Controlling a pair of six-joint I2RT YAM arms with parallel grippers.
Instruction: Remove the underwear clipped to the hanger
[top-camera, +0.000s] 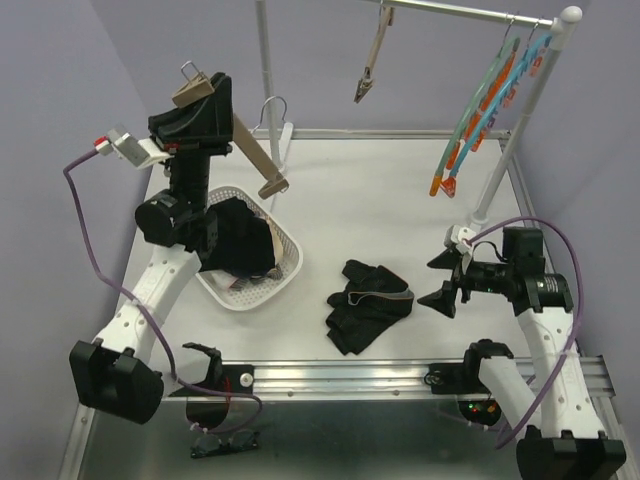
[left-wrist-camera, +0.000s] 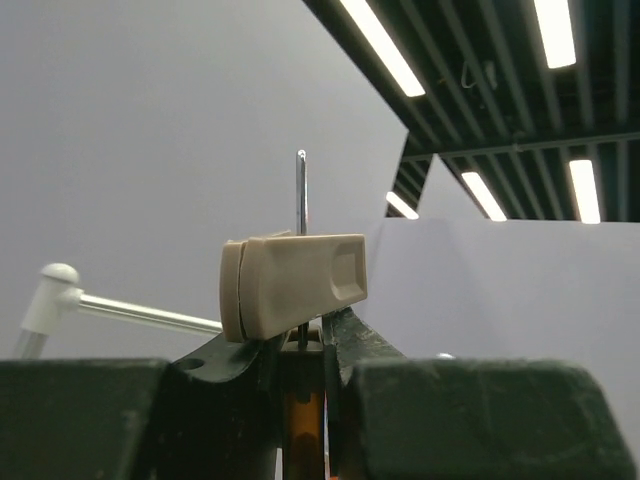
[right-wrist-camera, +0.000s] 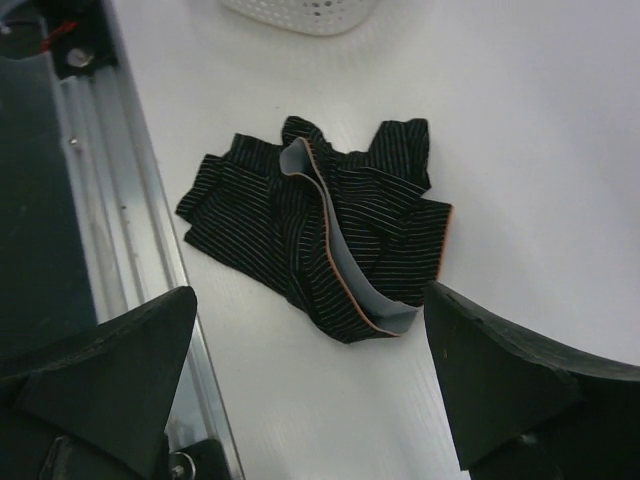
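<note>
In the top view, my left gripper (top-camera: 205, 112) is high at the left, shut on a beige clip hanger (top-camera: 258, 155) that slants down to the right. Up close in the left wrist view, a beige clip (left-wrist-camera: 305, 285) of this hanger stands just above the fingers, with a thin metal rod through it. The black underwear (top-camera: 368, 312) lies crumpled on the white table, touching no gripper; its grey waistband lining shows in the right wrist view. My right gripper (top-camera: 442, 282) is open to the right of it, nothing between its fingers.
A white basket (top-camera: 292, 262) with dark cloth inside stands at the table's left, under the left arm. From the rack's rail (top-camera: 470, 12) hang another clip hanger (top-camera: 375, 52) and green and blue hangers (top-camera: 500, 105). The table's middle back is clear.
</note>
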